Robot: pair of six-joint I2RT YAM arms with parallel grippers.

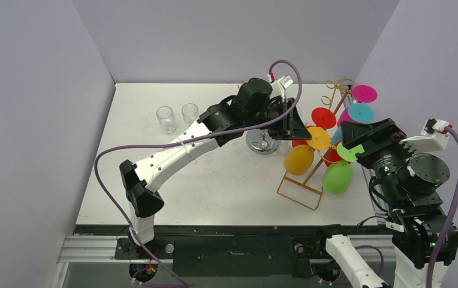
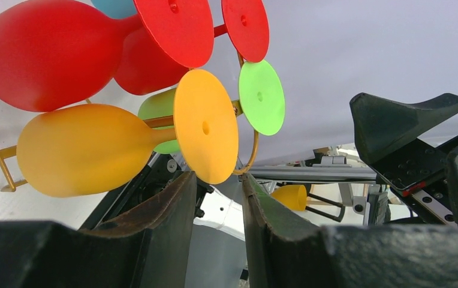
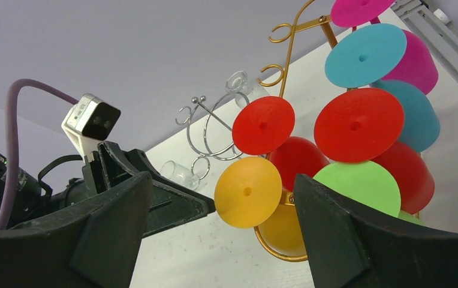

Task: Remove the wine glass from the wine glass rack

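Upside-down coloured wine glasses hang by their bases from a gold wire rack (image 1: 310, 174). The orange glass (image 2: 83, 150) is at the near left end, its round base (image 2: 205, 126) facing outward. Close to the rim of that base my left gripper stands part open, with a clear gap between its fingertips and no glass gripped. In the right wrist view, a left finger (image 3: 178, 207) comes up beside the orange base (image 3: 247, 192). My right gripper (image 1: 351, 144) is open beside the green glass (image 1: 338, 177), near its base; nothing is held in it.
Red (image 3: 358, 126), blue (image 3: 364, 57) and pink glasses crowd the same rack. A silver stand (image 1: 262, 142) is just behind the left gripper. Two clear glasses (image 1: 166, 120) stand at the back left. The table's front left is free.
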